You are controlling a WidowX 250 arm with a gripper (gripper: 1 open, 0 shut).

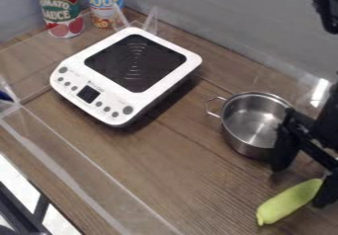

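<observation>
At the right edge my black gripper (pixel 309 158) hangs low, just right of a steel pot (pixel 244 120) and over the far end of a yellow-green elongated object (pixel 287 202) lying on the wooden counter. Its fingers are dark and partly overlap one another, so what lies between them is hard to see. The pot stands upright, its handle pointing left.
A white induction cooker (pixel 109 91) sits left of the pot. Two cans, a tomato sauce can (pixel 59 12) and a soup can (pixel 109 2), stand at the back left. The front-middle counter (pixel 145 170) is clear.
</observation>
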